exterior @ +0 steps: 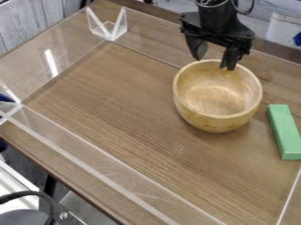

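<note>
My gripper (pixel 216 54) hangs above the back rim of a wooden bowl (pixel 216 105), its black fingers apart and pointing down, with nothing seen held between them. The bowl stands on the wooden table toward the right, and its inside looks empty.
A long green block (pixel 284 132) lies right of the bowl. A clear angular object (pixel 106 25) is at the back left. The left and front of the table (pixel 129 149) are mostly bare. Dark equipment (pixel 30 211) sits beyond the table at the lower left.
</note>
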